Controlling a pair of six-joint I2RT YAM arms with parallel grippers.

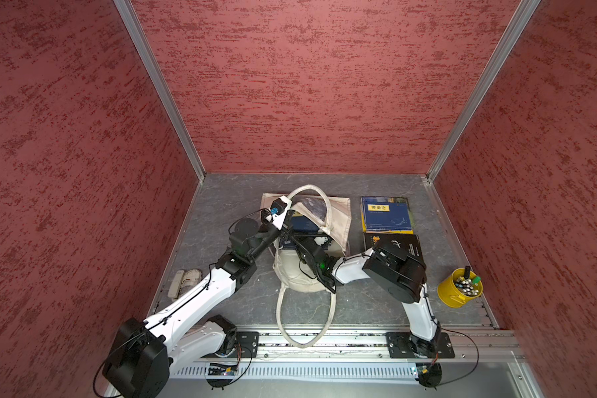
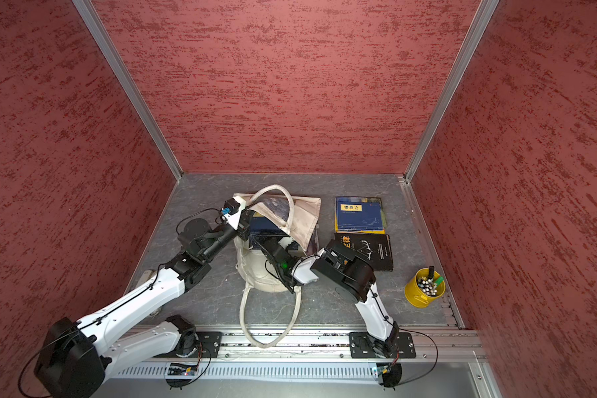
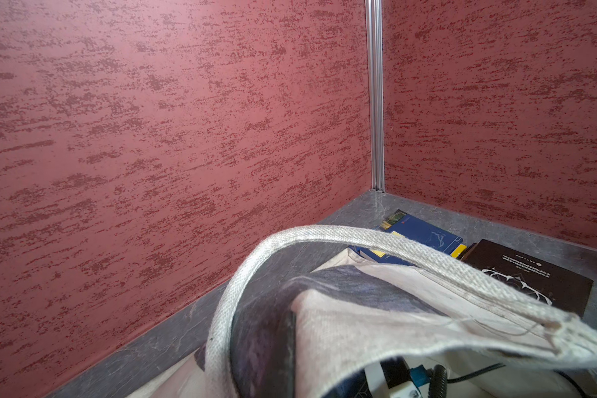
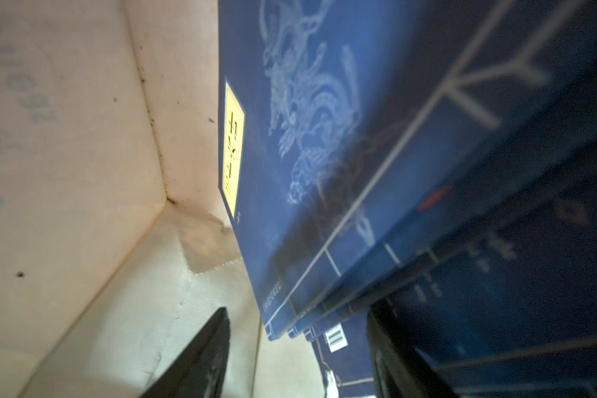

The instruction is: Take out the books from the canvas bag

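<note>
The canvas bag stands mouth up in the middle of the table, its cream cloth folded open at the back. Several dark blue books are inside, leaning together with their lower corners fanned. My left gripper is at the bag's left rim, shut on the cloth, which rises to a peak in the left wrist view. Inside the bag is my right gripper; its fingers are apart, with the books' corners in the gap ahead. From above, the right arm hides part of the books.
Blue books and a black book lie flat right of the bag. A yellow bucket of pens stands at far right. Bag handles loop out at front and back. Clear table lies at the back left.
</note>
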